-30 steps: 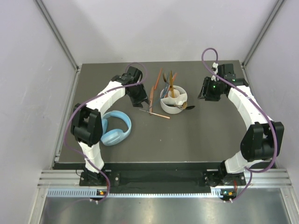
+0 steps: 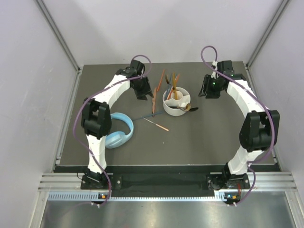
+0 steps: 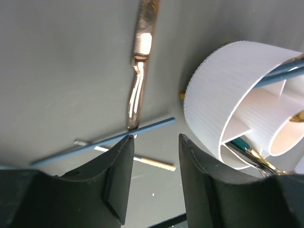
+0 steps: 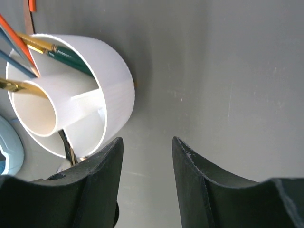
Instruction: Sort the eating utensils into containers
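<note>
A white divided container (image 2: 168, 107) holds utensils at table centre; it fills the upper left of the right wrist view. Copper knife (image 3: 141, 42), blue stick (image 3: 102, 141) and pale-handled thin utensil (image 3: 156, 164) lie loose left of it; an orange stick (image 2: 160, 80) lies behind. My left gripper hangs left of the copper knife, part open with nothing visible between its fingers. My right gripper is right of the container, also part open and empty.
Blue headphones (image 2: 121, 140) lie at the table's left front, beside my left arm. The front right and back right of the table are clear.
My left gripper has moved toward the back of the table. My right gripper has shifted slightly left, toward the container. The blue stick now lies across the tip of the pale-handled utensil, which has shifted toward the front.
</note>
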